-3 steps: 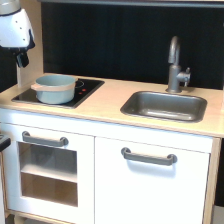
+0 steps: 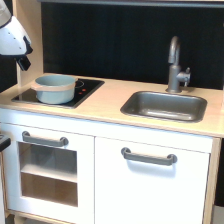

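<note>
A light blue-grey pot (image 2: pixel 55 91) sits upright on the black cooktop (image 2: pixel 88 92), at the left of the toy kitchen counter. Above and to the left of it, the white arm reaches in from the left edge of the view. My gripper (image 2: pixel 24 62), small and dark at the lower end of that arm, appears apart from the pot. Its fingers are too small and dark against the backdrop to show whether they are open or shut, or whether anything is between them.
A metal sink (image 2: pixel 165 105) with a tall grey faucet (image 2: pixel 176 68) takes up the counter's right side. Bare wooden counter (image 2: pixel 112 98) lies between cooktop and sink. Below are a windowed oven door (image 2: pixel 47 140) and a white cabinet door (image 2: pixel 150 190), both with grey handles.
The arm's white end has shifted and tilted at the upper left, and the dark gripper sits slightly lower and further right. Pot, faucet and both doors look unmoved.
</note>
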